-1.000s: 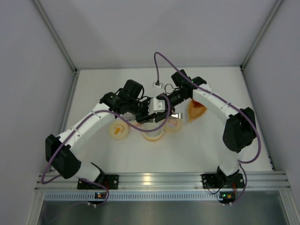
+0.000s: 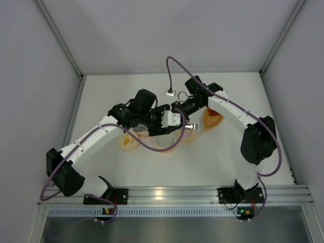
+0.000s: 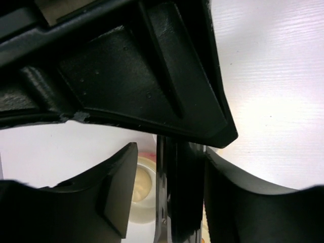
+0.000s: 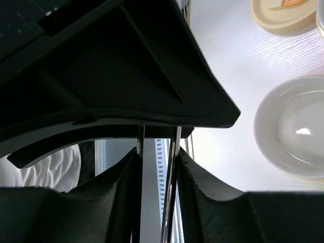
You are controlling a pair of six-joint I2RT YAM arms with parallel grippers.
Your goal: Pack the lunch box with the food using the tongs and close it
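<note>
At the table's centre, my left gripper [image 2: 172,121] and right gripper [image 2: 182,109] stand close together. In the left wrist view, a dark piece with silvery edges [image 3: 185,187] runs between the left fingers; a gap shows on one side, and whether they press on it cannot be told. Two thin metal strips like tongs [image 4: 171,182] lie against the right gripper's pads. A silvery blade-like end [image 2: 191,126] shows beside the right gripper from above. Partly under the left gripper sits a pale round container [image 2: 164,147], seen as an empty-looking white bowl [image 4: 296,126] in the right wrist view.
Round pale dishes stand on either side, the left dish [image 2: 127,147] with an orange shape in it, the right dish [image 2: 187,137] partly covered. An orange leaf-shaped plate [image 2: 211,120] lies to the right. The front table area is clear up to the metal rail [image 2: 172,193].
The left gripper has shifted slightly towards the table's front, covering more of the central container; its elbow has drifted a little left. No movement shows in the right arm.
</note>
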